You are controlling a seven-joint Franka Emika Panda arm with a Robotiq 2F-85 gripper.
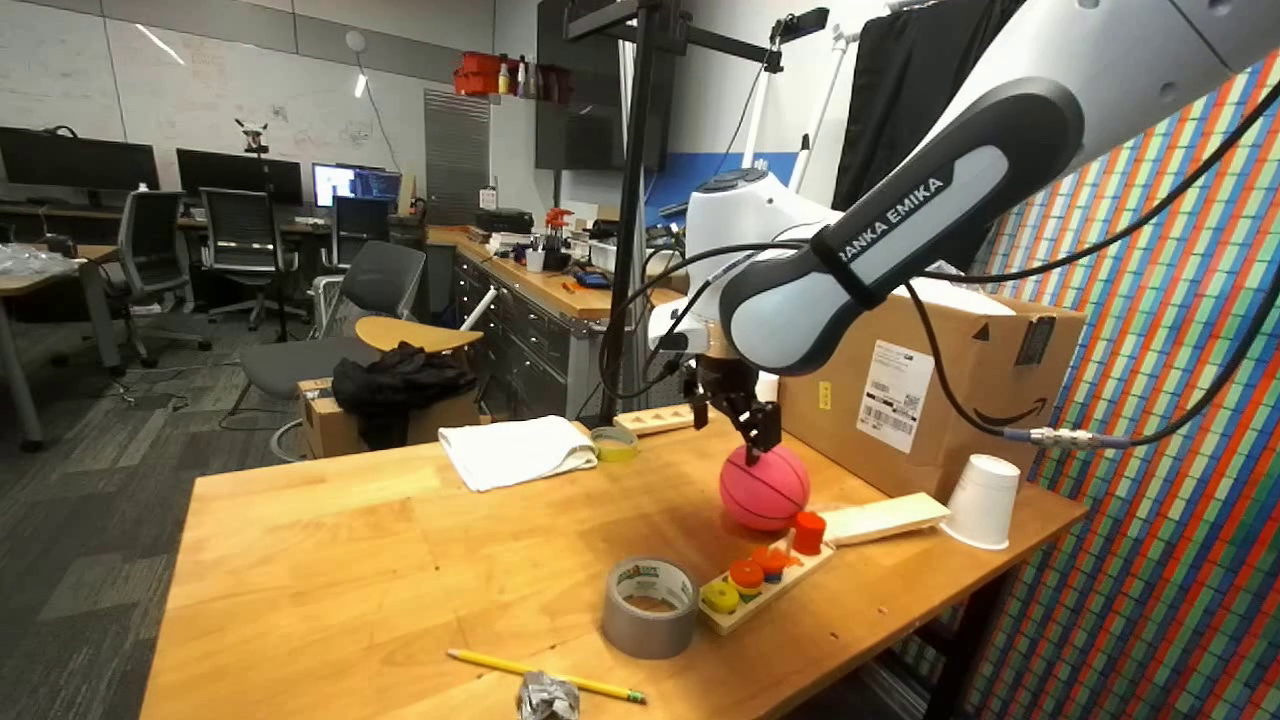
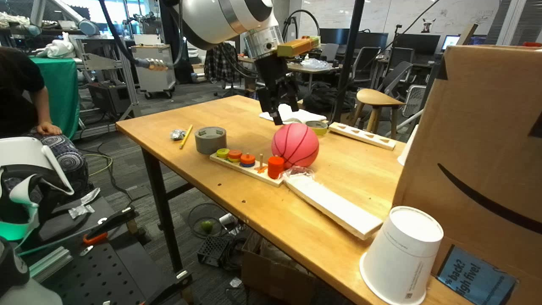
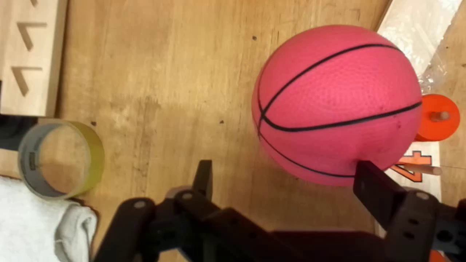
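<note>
A pink basketball (image 1: 764, 486) with black seams rests on the wooden table, against the far side of the stacking toy (image 2: 247, 166) with its colored rings. My gripper is open, its two dark fingers spread wide with nothing held between them. In the wrist view the ball (image 3: 336, 100) lies beyond and to the right, and the right finger overlaps its lower edge. From the second exterior view, the gripper (image 2: 278, 109) hangs above the table near the ball's upper left. Whether a finger touches the ball, I cannot tell.
A grey tape roll (image 1: 649, 608), a pencil (image 1: 546, 674) and crumpled foil (image 1: 548, 696) lie toward the front. A white cloth (image 1: 517, 452), yellow tape (image 3: 94, 159) and a notched board (image 3: 32, 56) sit farther back. A cardboard box (image 1: 930, 384) and white cup (image 2: 402, 256) border the right.
</note>
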